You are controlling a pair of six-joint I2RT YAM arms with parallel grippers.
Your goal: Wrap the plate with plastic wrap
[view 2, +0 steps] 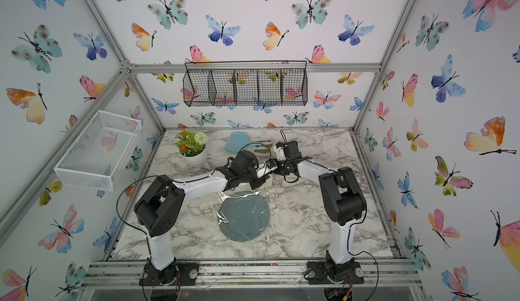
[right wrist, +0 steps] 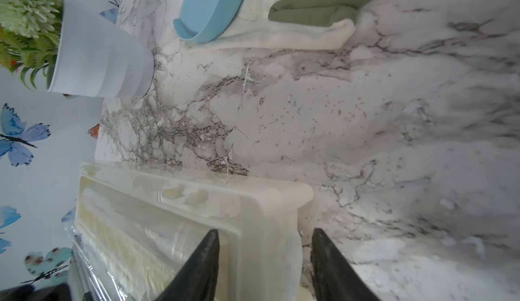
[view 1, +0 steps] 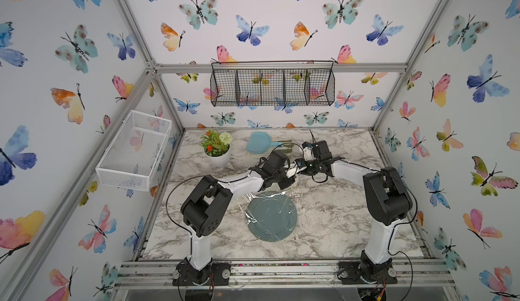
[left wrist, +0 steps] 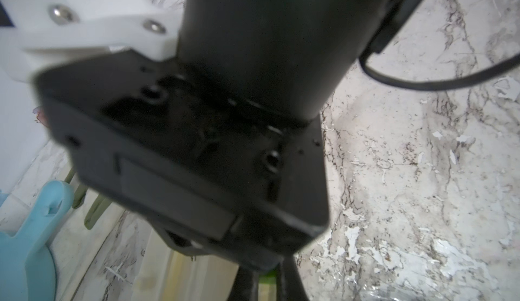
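Note:
The blue-grey plate (view 1: 272, 218) lies on the marble table, clear glossy film (view 1: 250, 197) showing over it and past its upper left edge. Behind it, mostly hidden under my left arm, is the cream wrap dispenser (right wrist: 279, 209). My left gripper is at the dispenser, its fingers close together on a small green piece (left wrist: 268, 275). In the right wrist view my right gripper is part open, its fingers on either side of the dispenser's near end. Whether both fingers touch it I cannot tell.
A potted plant (view 1: 216, 148) stands at the back left. Beside it lie a light blue dustpan-like tool (view 1: 259, 142) and a green-and-cream cloth (right wrist: 319, 8). A white wire basket (view 1: 134, 149) hangs on the left wall. Front right of the table is clear.

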